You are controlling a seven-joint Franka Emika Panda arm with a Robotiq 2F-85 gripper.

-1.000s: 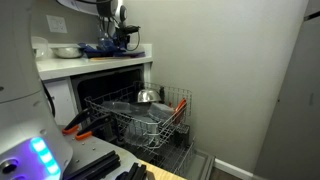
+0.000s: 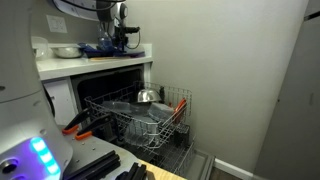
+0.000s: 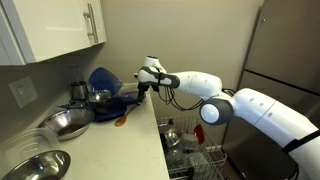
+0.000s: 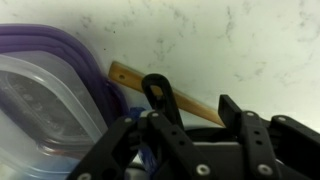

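My gripper is part open at the bottom of the wrist view, its fingertips apart. Between them, nearer the left finger, a black handle with a rounded, holed end (image 4: 156, 88) sticks up; bare space shows between it and the right finger. A wooden utensil handle (image 4: 128, 77) lies slantwise on the white counter behind it. To the left is a clear container (image 4: 45, 105) beside purple-blue dishware (image 4: 70, 45). In exterior view 2 the gripper (image 3: 143, 94) is low over the counter's far end, by dark blue items (image 3: 108, 108) and a wooden spoon (image 3: 122, 121).
Metal bowls (image 3: 68, 122) and a clear container (image 3: 28, 148) line the wall side of the counter (image 3: 125, 152). An upper cabinet (image 3: 60, 25) overhangs them. The dishwasher rack (image 2: 105, 117), pulled out below, holds a metal bowl (image 2: 148, 96) and other dishes.
The arm's end at the counter's far end appears slightly lower than before. The rack and its dishes look the same.
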